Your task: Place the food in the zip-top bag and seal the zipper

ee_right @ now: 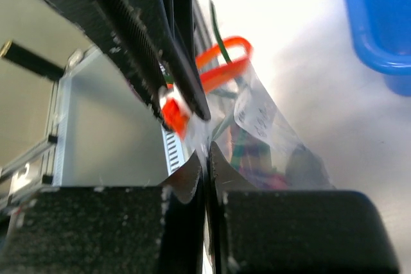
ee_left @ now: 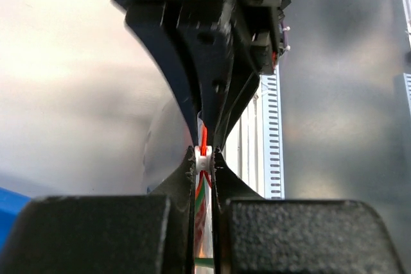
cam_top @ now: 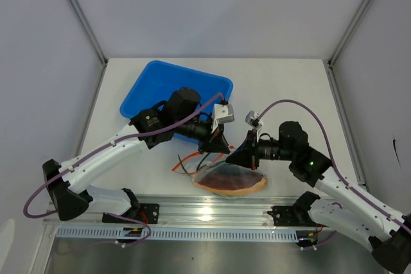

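Note:
The clear zip bag (cam_top: 228, 178) with red-orange zip edges, green strips poking out of its mouth and an orange-rimmed lower part lies at the table's front, dark food visible inside. My left gripper is shut on the bag's zipper end, where a white slider piece (ee_left: 203, 158) shows between its fingers. My right gripper is shut just below and right of the left one, at the bag's top edge; whether plastic film is between its fingers is unclear. In the right wrist view the left gripper's fingertips hold the red-orange zip strip above the clear film.
A blue bin (cam_top: 144, 88) sits at the back left of the white table, behind the left arm. The table's back right is clear. Metal rails (cam_top: 192, 206) run along the front edge, and the two arms are very close together.

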